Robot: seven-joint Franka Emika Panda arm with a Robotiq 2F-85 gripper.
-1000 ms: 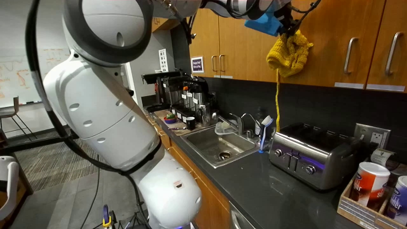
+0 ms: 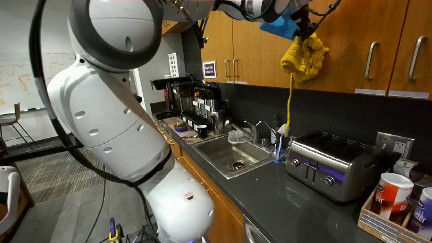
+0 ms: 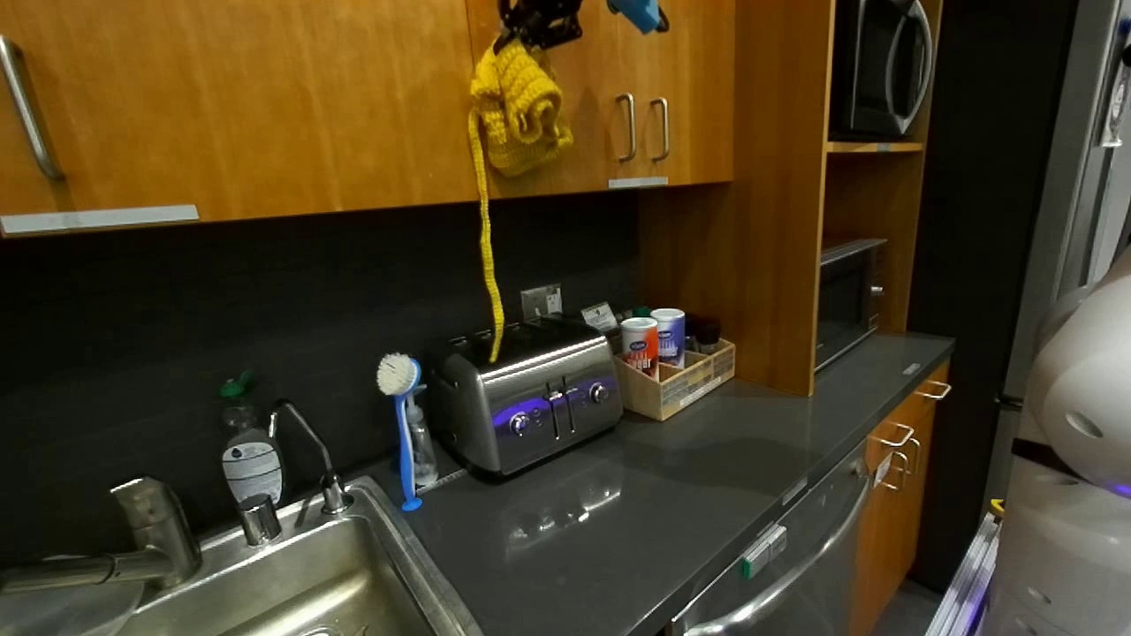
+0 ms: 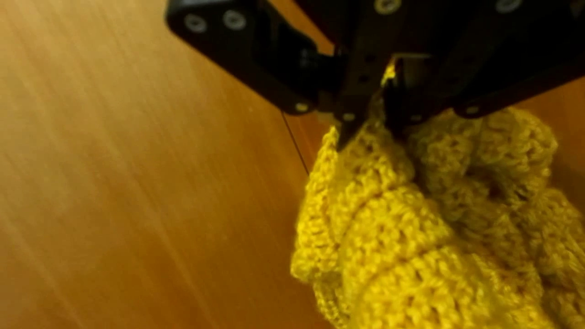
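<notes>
My gripper is shut on a yellow knitted piece [image 4: 406,257], pinching it at the top; the wrist view shows it bunched and folded below the black fingers [image 4: 352,112]. From exterior view 1, the knitted piece [image 2: 303,60] hangs in front of the upper cabinets, high over the counter. A long yellow strand dangles from it. In exterior view 2 the strand [image 3: 487,238] drops across the dark backsplash, its lower end overlapping the toaster [image 3: 530,397] in the picture; whether it touches cannot be told.
A blue brush [image 3: 405,424] stands between the sink [image 2: 235,152] and the toaster. Beyond the toaster, a wooden box [image 3: 679,392] holds canisters. Wooden cabinets [image 2: 344,48] with metal handles lie close behind the gripper. The counter [image 2: 275,202] in front of the toaster is clear.
The yellow piece has shifted slightly left in exterior view 1, and its strand has swung left, from beside the toaster to over the brush. The grip stays shut; the arm has barely moved.
</notes>
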